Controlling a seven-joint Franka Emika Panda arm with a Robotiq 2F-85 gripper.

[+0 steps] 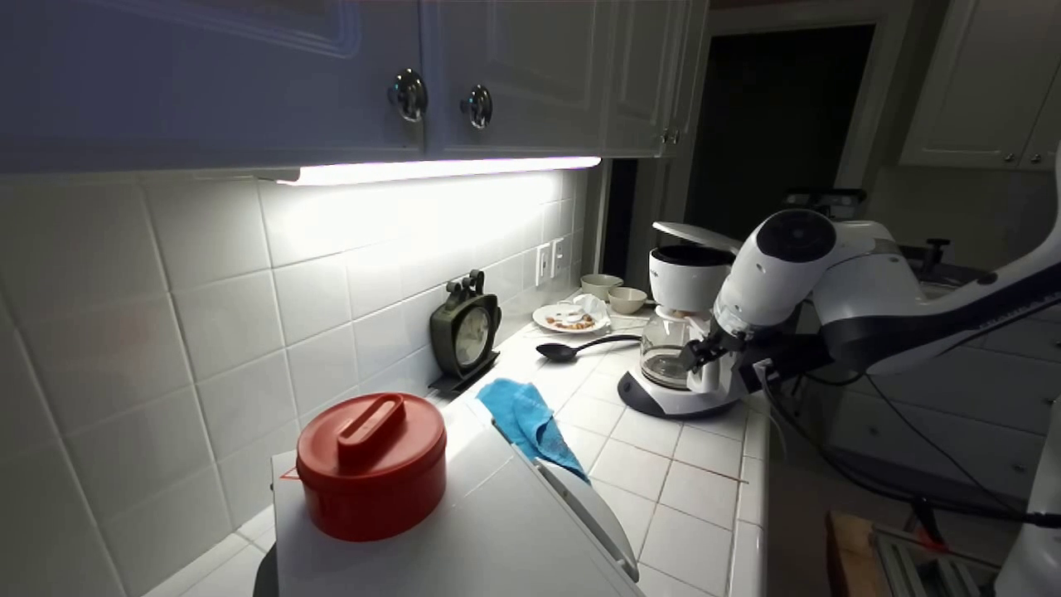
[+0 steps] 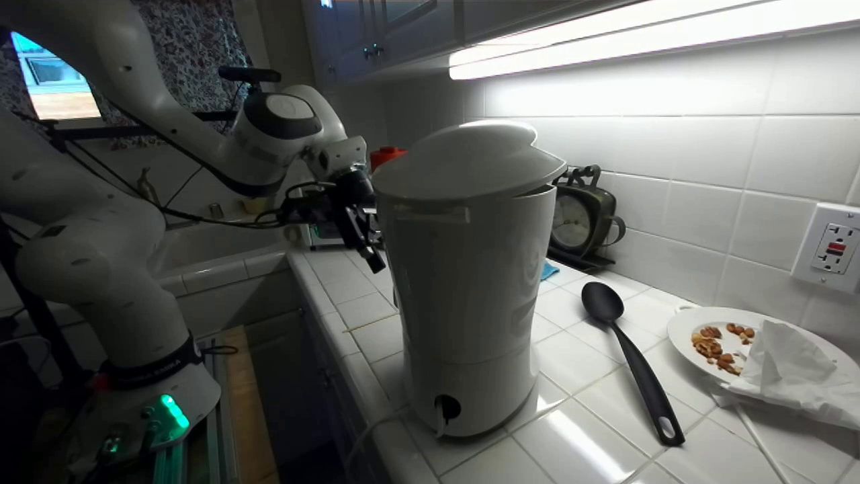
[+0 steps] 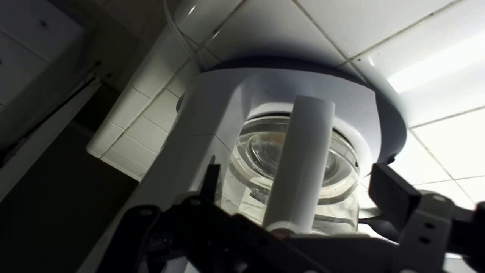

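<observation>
A white coffee maker stands on the counter with its lid raised. Its glass carafe sits on the base, looking empty. In the wrist view, the white carafe handle lies between the spread fingers of my gripper. One black finger is to the right of the handle, beside the glass; the other is to its left, near the machine's body. Gaps show on both sides of the handle. In exterior view 2 the coffee maker's body hides the carafe and part of the gripper.
Behind the machine lie a black spoon and a plate with nuts and crumpled paper. Two bowls, a dark clock-like dial, a blue cloth and a red lidded container are farther along. Bare tiles lie in front.
</observation>
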